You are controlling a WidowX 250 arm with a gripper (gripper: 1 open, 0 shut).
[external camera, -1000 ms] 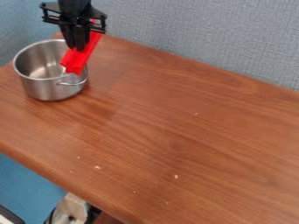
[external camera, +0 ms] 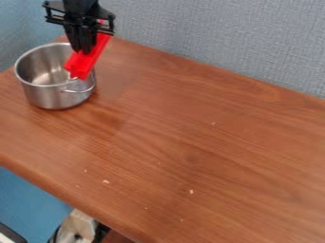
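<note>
My black gripper hangs at the top left over the right side of a steel pot. A red object, flat and elongated, is at the fingertips, slanting down to the pot's right rim. The fingers partly hide it, and I cannot tell whether they are closed on it. The pot stands upright on the wooden table, near its left end, with a wire handle at the front right.
The table is clear across the middle and right. A textured grey wall runs along the back. Blue surface and some small items lie below the table's front left edge.
</note>
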